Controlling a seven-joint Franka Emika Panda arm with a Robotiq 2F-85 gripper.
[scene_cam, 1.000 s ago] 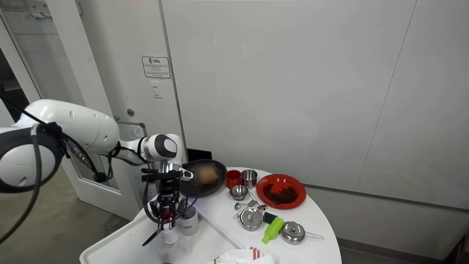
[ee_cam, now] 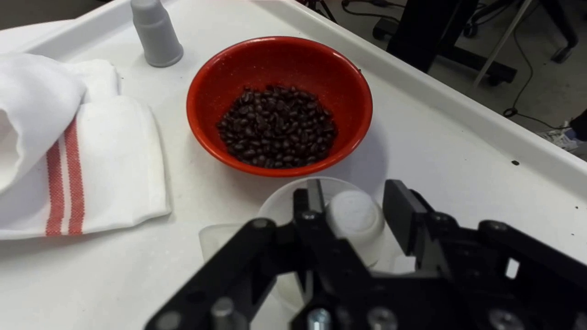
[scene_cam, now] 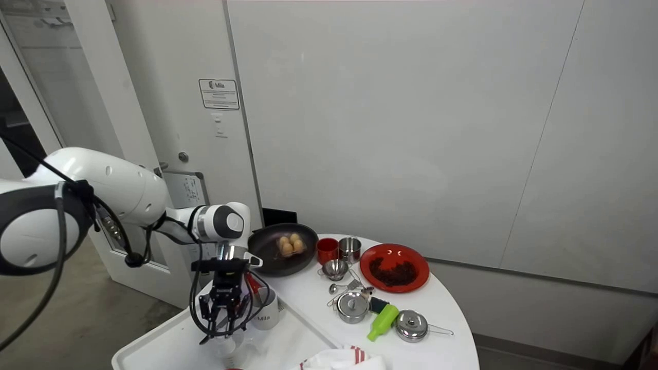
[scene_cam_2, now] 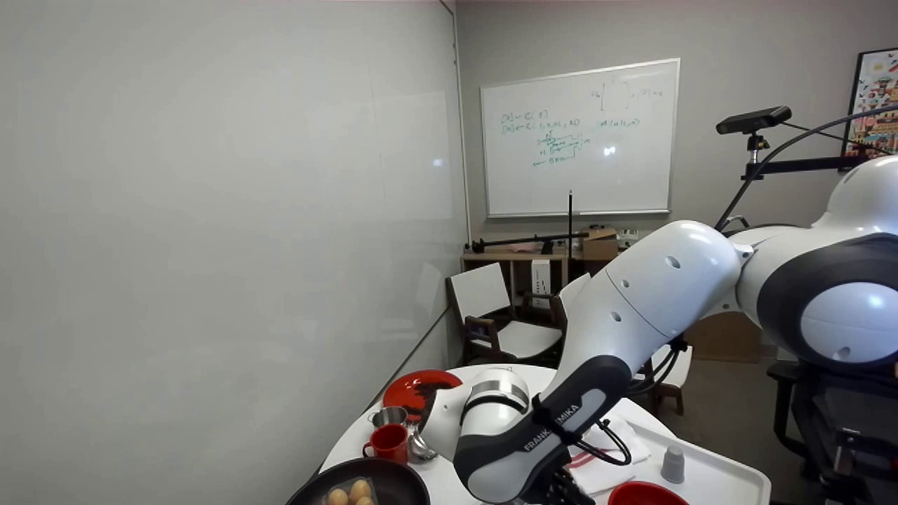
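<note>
My gripper has its fingertips on either side of a white round-topped piece inside a clear measuring cup. The fingers stand apart with the white piece between them; whether both still press on it cannot be made out. In exterior view 1 the gripper reaches down over the white tray, and the clear measuring cup shows faintly below it. Just beyond the white piece in the wrist view is a red bowl of dark coffee beans. A white mug stands close beside the gripper.
On the tray are a striped towel and a grey shaker-like piece. The table holds a black pan with eggs, a red cup, a red plate, steel pots and a green bottle. Bare tray surface lies right of the bowl.
Over the last second my gripper has moved down and slightly left in exterior view 1, lowering the white piece into the clear measuring cup. The cables hang differently; the table items have not moved.
</note>
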